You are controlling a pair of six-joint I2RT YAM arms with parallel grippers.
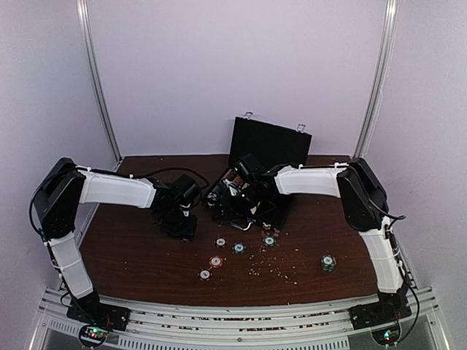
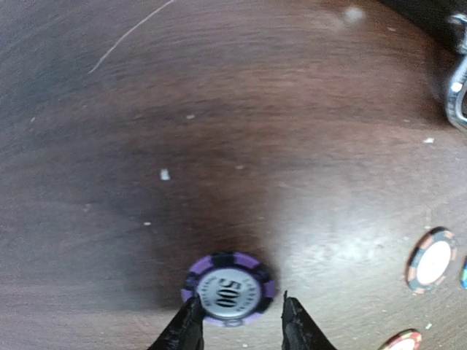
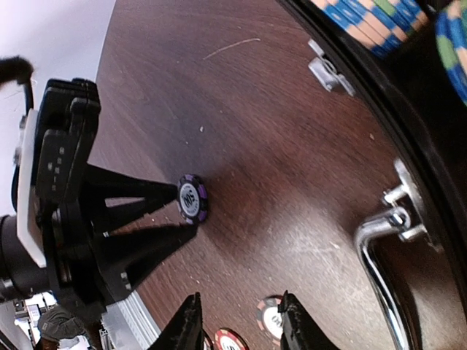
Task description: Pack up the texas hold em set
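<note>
A purple and black 500 chip (image 2: pixel 228 293) lies on the table at the fingertips of my left gripper. The right wrist view shows this chip (image 3: pixel 192 199) beside the left fingers (image 3: pixel 157 244), which stand apart; whether they touch it I cannot tell. My right gripper is open and empty, over the front of the black case. That case stands open with its lid (image 1: pixel 270 142) raised, and my right arm hides much of its inside. Rows of chips (image 3: pixel 376 18) sit in it. Loose on the table are a red chip (image 1: pixel 216 262), a blue chip (image 1: pixel 238 248) and several others.
A small stack of chips (image 1: pixel 328 262) stands at the right. The case's metal handle (image 3: pixel 383 288) and latch (image 3: pixel 330 73) jut out from its front side. Small pale crumbs are scattered mid-table. The front left of the table is clear.
</note>
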